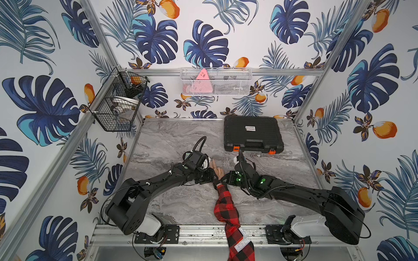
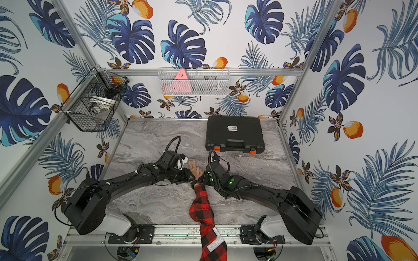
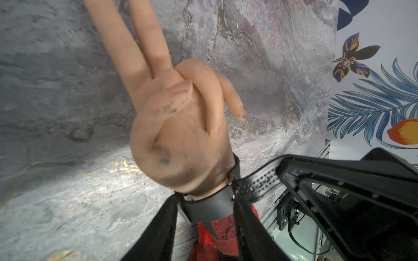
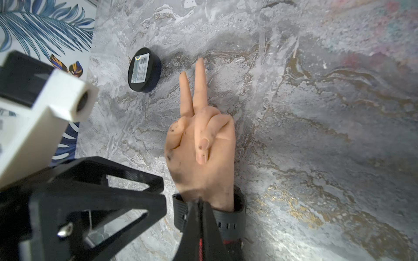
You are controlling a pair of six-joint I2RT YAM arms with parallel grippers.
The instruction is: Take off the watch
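A mannequin hand (image 3: 182, 130) in a red plaid sleeve (image 1: 226, 204) lies on the table, two fingers pointing up-table. Its wrist wears a black watch strap (image 3: 209, 204) (image 4: 228, 215). My left gripper is part open over the strap, its fingertips blurred at either side of it. My right gripper is shut over the strap at the wrist; in the left wrist view a loose end (image 3: 257, 182) of strap rises toward the right gripper's fingers. Whether the right fingertips pinch that end is hard to tell.
A black case (image 1: 253, 132) with orange latches lies at the back right. A small black round tin (image 4: 144, 70) lies to the left of the fingertips. Wire baskets (image 1: 215, 82) hang on the back and left rails. The table's sides are mostly clear.
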